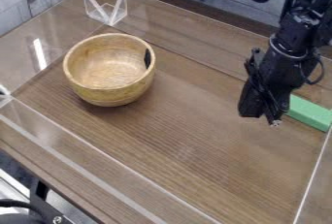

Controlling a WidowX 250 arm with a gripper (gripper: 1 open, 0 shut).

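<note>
My black gripper (266,107) hangs at the right of the table, low over the left end of a green block (309,112). The gripper looks shut, and I see nothing held in it. It partly hides the block. A round wooden bowl (109,68) sits at the left of the table, well apart from the gripper.
The wooden tabletop (182,160) is clear in the middle and front. A clear plastic object (107,7) stands at the back left. The table's edges run along the left and right.
</note>
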